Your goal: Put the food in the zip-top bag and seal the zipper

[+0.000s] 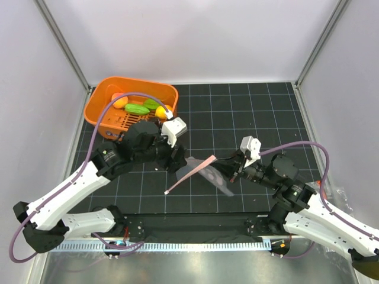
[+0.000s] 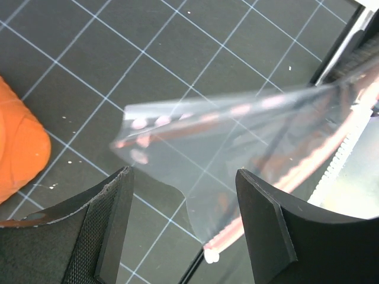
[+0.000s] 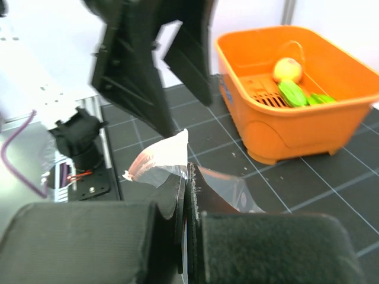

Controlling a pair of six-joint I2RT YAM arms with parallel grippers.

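A clear zip top bag [image 1: 201, 171] with pink zipper strip hangs from my right gripper [image 1: 216, 160], which is shut on it near its top edge; in the right wrist view its pink corner [image 3: 160, 155] pokes up from the fingertips. My left gripper is open at the bag's other side, with the bag [image 2: 207, 154] beyond its fingertips and the white zipper end below, between them. The food, including a cucumber [image 1: 136, 109], a peach [image 1: 119, 100] and a lemon [image 1: 163, 115], sits in the orange basket [image 1: 100, 94].
The orange basket stands at the back left, close behind my left arm. The dark gridded mat [image 1: 237, 106] is clear at the back middle and right. Loose clear plastic [image 1: 340, 201] lies beyond the right edge.
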